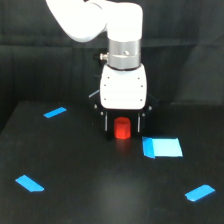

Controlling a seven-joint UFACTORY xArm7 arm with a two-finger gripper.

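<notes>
A small red block (122, 130) stands on the dark table near the middle of the view. Directly above it hangs the white arm, with its gripper (122, 120) pointing down. The dark fingers (105, 121) are spread wide, one at each side of the block's top in this view. Gaps show between them and the block. Whether the fingertips are level with the block in depth is hard to tell.
A light blue sticky-note-like square (167, 147) with a bluer strip (148, 148) lies right of the block. Blue tape marks lie at back left (55, 112), front left (29, 184) and front right (200, 192). The front middle table is clear.
</notes>
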